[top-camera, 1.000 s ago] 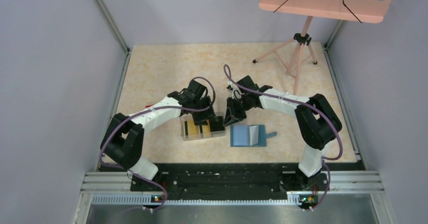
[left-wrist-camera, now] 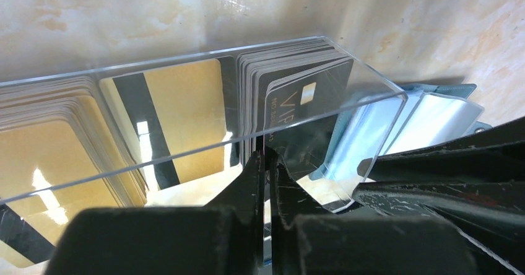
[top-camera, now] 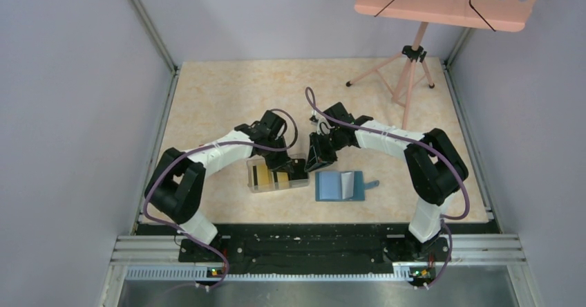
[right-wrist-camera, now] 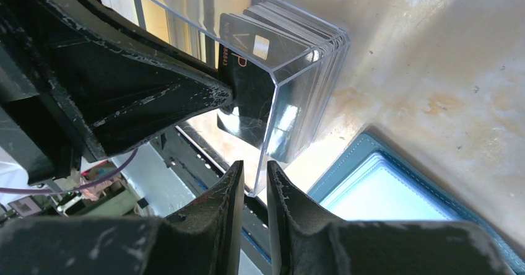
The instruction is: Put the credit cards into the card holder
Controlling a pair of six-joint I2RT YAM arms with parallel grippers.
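A clear acrylic box [top-camera: 252, 188] holds gold cards [left-wrist-camera: 43, 145] and black VIP cards [left-wrist-camera: 300, 108] [right-wrist-camera: 244, 95] on edge. My left gripper is shut, its tips at the box's front against the bottom edge of the black stack; no card clearly shows between them. My right gripper is at the box's right end, fingertips close together near the corner, with the clear end wall between them. A blue card holder [top-camera: 332, 186] lies on the table right of the box, a pale flap standing out on it.
A pink music stand [top-camera: 414, 65] stands at the back right. The back and left of the table [top-camera: 214, 92] are mostly clear. My two arms are very close together over the box.
My left arm has shifted slightly over the box during the last second. The right arm, box and holder look almost unchanged.
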